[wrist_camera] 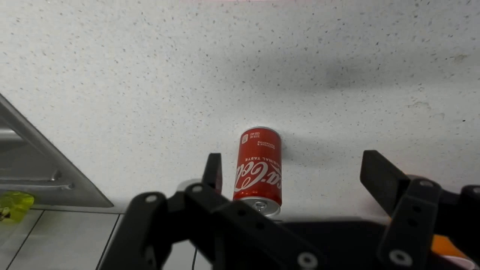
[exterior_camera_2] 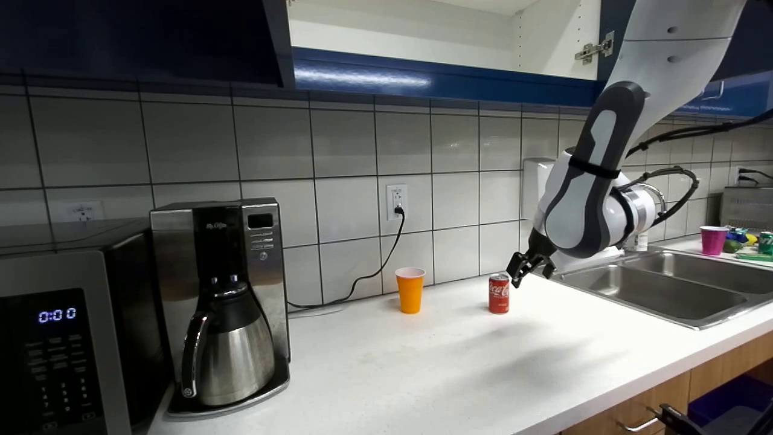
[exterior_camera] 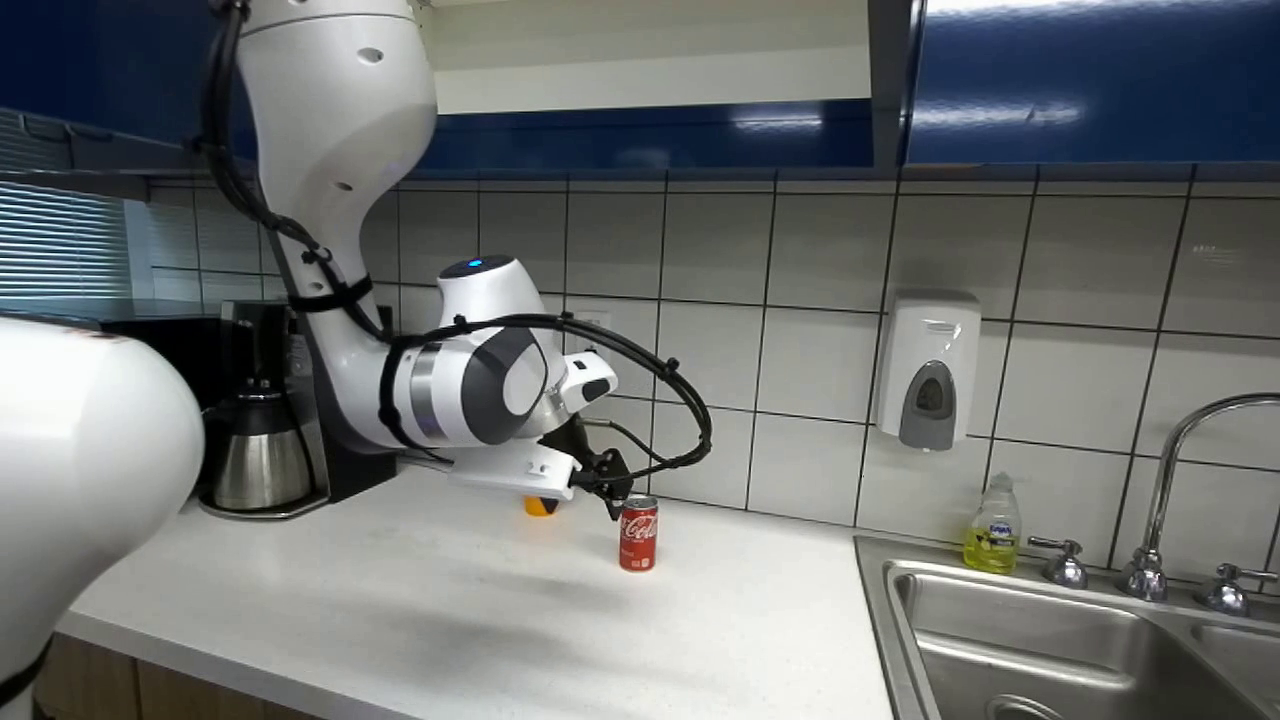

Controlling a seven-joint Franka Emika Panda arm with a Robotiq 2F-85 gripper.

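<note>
A red Coca-Cola can (exterior_camera: 638, 535) stands upright on the white counter (exterior_camera: 396, 588), near the tiled wall. My gripper (exterior_camera: 617, 490) is close to the can's top in exterior view 1. From exterior view 2, the gripper (exterior_camera_2: 532, 274) appears just right of the can (exterior_camera_2: 498, 294). In the wrist view the can (wrist_camera: 259, 166) shows between the two wide-spread fingers, nearer the left finger (wrist_camera: 214, 171). Neither finger visibly grips it, and the fingers are open. Part of the can's top end is hidden behind the gripper's black linkage.
An orange cup (exterior_camera_2: 410, 291) stands left of the can in exterior view 2, with a coffee maker (exterior_camera_2: 230, 312) and microwave further left. The sink (exterior_camera: 1032, 636) and a soap bottle (exterior_camera: 993, 528) are at the right. The counter's front is clear.
</note>
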